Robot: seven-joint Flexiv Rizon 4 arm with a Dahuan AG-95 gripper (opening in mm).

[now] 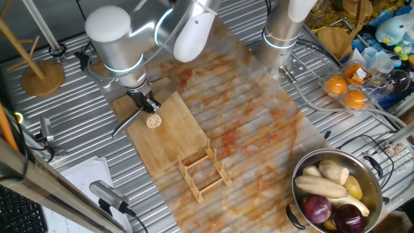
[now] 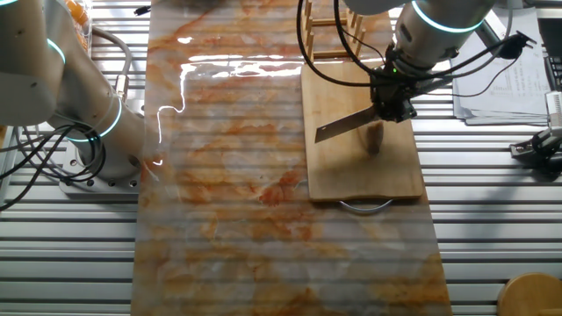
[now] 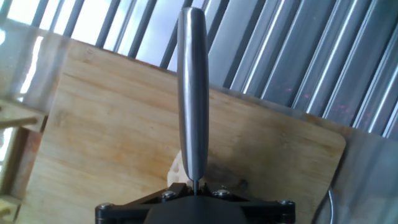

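My gripper (image 1: 150,105) is shut on a knife, gripping it where the handle meets the blade. The metal knife handle (image 3: 193,87) reaches up the wrist view, and in exterior view 1 it points down-left past the board's edge. The flat blade (image 2: 345,125) extends to the left of the gripper in exterior view 2, above the wooden cutting board (image 2: 351,180). On the board, close to the gripper, stands a piece of lotus root (image 1: 153,121) with its holed, pale cut face showing. In the wrist view the knife and gripper partly hide this lotus root (image 3: 176,169).
Touching or close to the board's edge is a small wooden rack (image 1: 204,173). A steel pot (image 1: 301,169) of vegetables stands at right, with packed oranges (image 1: 354,99) behind it. My own arm's base (image 2: 105,167) is across the marbled mat, whose middle is clear.
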